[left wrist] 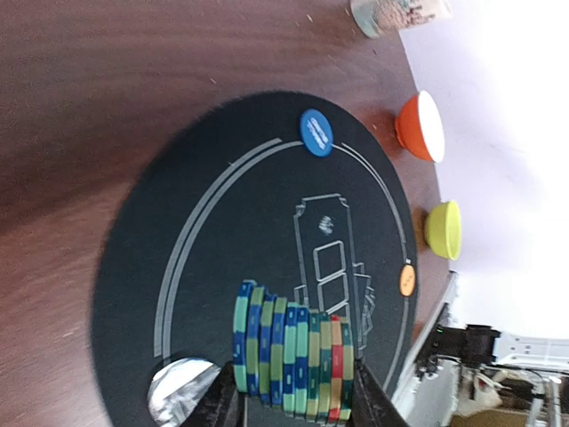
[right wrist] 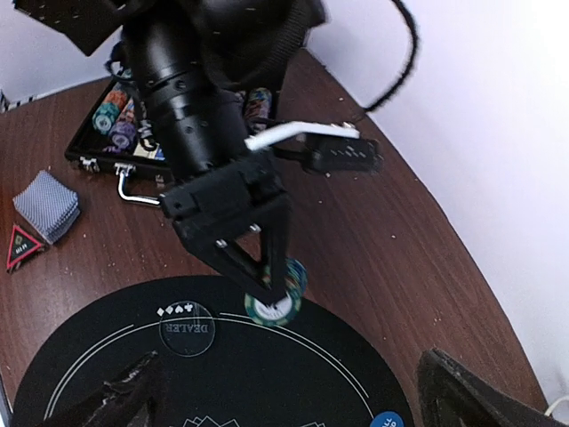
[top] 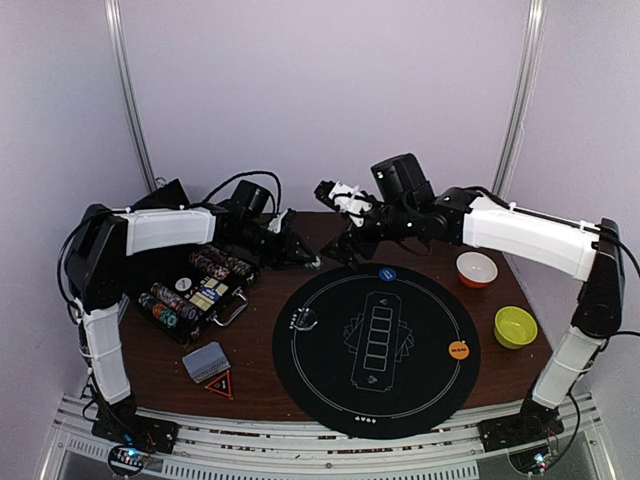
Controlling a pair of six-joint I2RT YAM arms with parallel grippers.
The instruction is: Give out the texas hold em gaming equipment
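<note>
A stack of poker chips (left wrist: 293, 351) with blue, green and a red edge is clamped in my left gripper (top: 308, 263), above the upper left edge of the round black mat (top: 330, 400). From the right wrist view, the chips (right wrist: 274, 310) show below the left fingertips. My right gripper (top: 345, 250) hangs close by, over the mat's far edge, its fingers (right wrist: 471, 391) spread apart and empty. The clear dealer button (right wrist: 187, 329), blue button (top: 387, 274) and orange button (top: 458, 350) lie on the mat. At left, the chip case (top: 200, 295) stands with its lid up.
A grey-blue card block (top: 205, 362) and a red triangle (top: 220, 385) lie left of the mat. On the right are a red-and-white bowl (top: 476, 269) and a yellow bowl (top: 515, 327). A white patterned cup stands farther back.
</note>
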